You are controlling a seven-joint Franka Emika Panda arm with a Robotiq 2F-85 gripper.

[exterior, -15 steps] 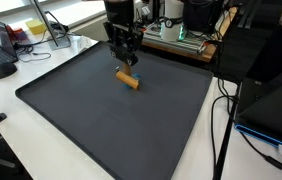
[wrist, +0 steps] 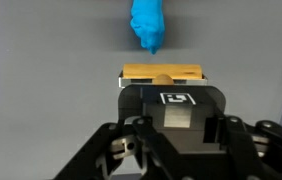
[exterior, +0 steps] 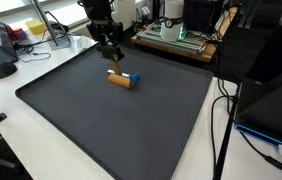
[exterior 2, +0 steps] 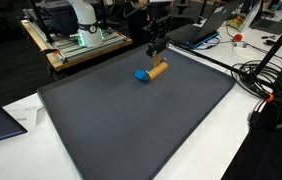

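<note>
A wooden mallet-like piece has a cylindrical head [exterior: 120,81] lying crosswise, with a thin handle [exterior: 117,68] rising from it. My gripper [exterior: 114,58] is shut on the upper part of that handle, just above the head. In the second exterior view, the head [exterior 2: 157,71] is low over the dark mat; I cannot tell whether it touches. Seen from the wrist, the head [wrist: 186,72] is just beyond my gripper, which hides most of the handle. A blue, crumpled-looking object [wrist: 148,22] lies apart from the head in that view.
The large dark mat [exterior: 106,120] is mostly bare toward the front. A wooden-edged stand [exterior 2: 81,48] with white and green items is beyond the mat. Loose cables [exterior 2: 253,80] run along another edge.
My gripper and the wooden piece have moved slightly left in the first exterior view, and the head has turned a little. More of the blue object shows beside it.
</note>
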